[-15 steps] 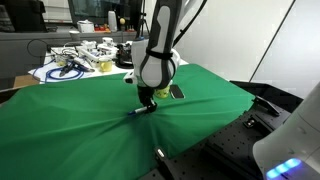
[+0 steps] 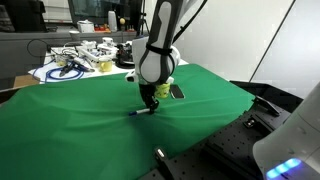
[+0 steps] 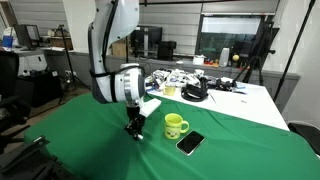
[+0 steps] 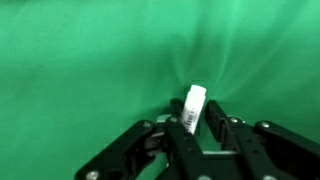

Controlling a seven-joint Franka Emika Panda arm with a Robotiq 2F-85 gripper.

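Note:
A slim, pen-like object [image 2: 139, 112] with a white part lies on the green cloth, directly under my lowered gripper [image 2: 151, 106]. In the wrist view its white end [image 4: 195, 101] is between my two dark fingers, which stand close along its sides. Whether they press on it cannot be made out. From the other side, a small light spot of the object [image 3: 140, 135] shows below the gripper [image 3: 135, 129]. The rest of the object is hidden by the gripper there.
A yellow mug [image 3: 174, 127] stands close beside the gripper, with a dark phone [image 3: 190, 143] lying past it. Cables and other items [image 2: 68, 66] sit along the back edge. Much of the green cloth [image 2: 70, 120] is bare.
The gripper has shifted very slightly and now covers less of the mug in the first exterior view. The pen-like object stays in nearly the same place.

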